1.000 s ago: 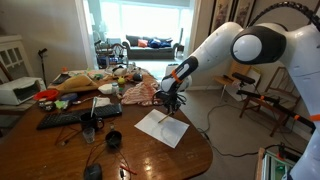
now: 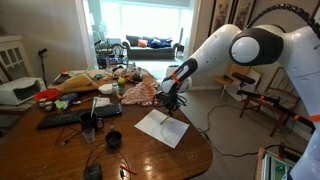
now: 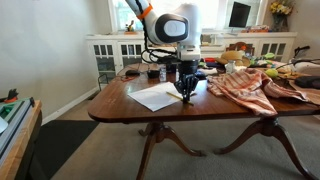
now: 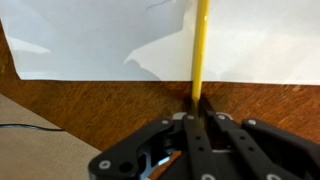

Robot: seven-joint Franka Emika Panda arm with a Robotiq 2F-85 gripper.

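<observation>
A thin yellow stick, perhaps a pencil (image 4: pixel 201 45), runs from the top of the wrist view down to my gripper. The black fingers are closed around its near end. White paper (image 4: pixel 100 40) lies beneath the stick, flat on the brown wooden table (image 4: pixel 110 105). My gripper (image 3: pixel 187 95) is low at the paper's edge in exterior view 2. From exterior view 1, the paper (image 2: pixel 160 128) lies near the table's right side, with the gripper (image 2: pixel 168 109) over its far part. Whether the stick touches the paper cannot be told.
An orange-striped cloth (image 3: pixel 243 91) lies beside the arm. A black keyboard (image 2: pixel 60 119), dark cups (image 2: pixel 113 138) and cables occupy the table's left part. Various items crowd the far end. Bare wood shows at the near right (image 2: pixel 175 160).
</observation>
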